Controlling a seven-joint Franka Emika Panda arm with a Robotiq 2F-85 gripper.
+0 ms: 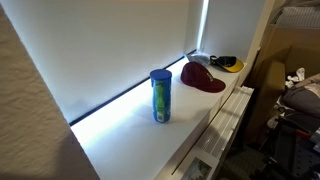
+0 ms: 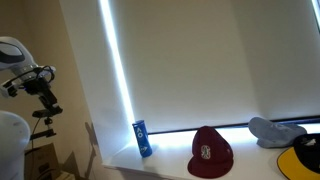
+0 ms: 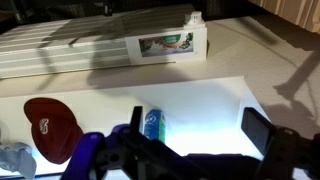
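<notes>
A blue can with a green patch (image 1: 161, 97) stands upright on the white ledge (image 1: 110, 137); it also shows in exterior view 2 as a blue can (image 2: 142, 139). Farther along the ledge lies a maroon cap (image 1: 203, 77). In the wrist view, my gripper is open, its dark fingers spread wide with nothing held between them. Beyond it, the blue can (image 3: 154, 124) appears on the ledge, partly covered by the gripper body. Exterior view 2 has the arm at the far left, with its gripper (image 2: 45, 117) well apart from the can.
Past the maroon cap are a grey cap (image 2: 275, 131) and a black-and-yellow cap (image 2: 301, 159). A pale wall or blind (image 2: 200, 60) rises behind the ledge. A slatted white unit (image 3: 70, 48) runs along its other side. Bare ledge surrounds the can.
</notes>
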